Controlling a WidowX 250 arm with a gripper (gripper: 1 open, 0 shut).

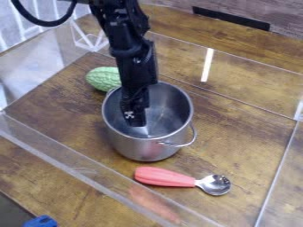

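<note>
My black gripper (pixel 135 106) reaches down inside a steel pot (pixel 157 146) in the middle of the view, its fingertips low in the pot near the left of its interior. Whether anything is between the fingers is hard to see. A pale green bumpy gourd (pixel 102 77) lies behind the pot on the left, partly hidden. A spoon with a pink handle (pixel 165 176) and metal head lies in front of the pot.
The wooden table (pixel 246 97) is clear to the right and at the left front. Transparent panels edge the work area. A blue object (pixel 39 221) sits at the bottom left corner.
</note>
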